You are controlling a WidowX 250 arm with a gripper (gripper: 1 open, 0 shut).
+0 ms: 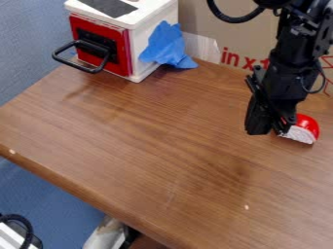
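Note:
My black gripper (271,119) hangs at the right of the camera view, low over the wooden table (143,165), just left of and partly in front of a red object (305,126) with a pale underside. The gripper hides part of that object. I cannot tell whether its fingers are open or shut.
A white box-like appliance (151,17) with a red front and black handle stands at the back left, with a blue cloth (166,47) beside it. A cardboard wall (232,39) runs along the back. The table's middle and front are clear.

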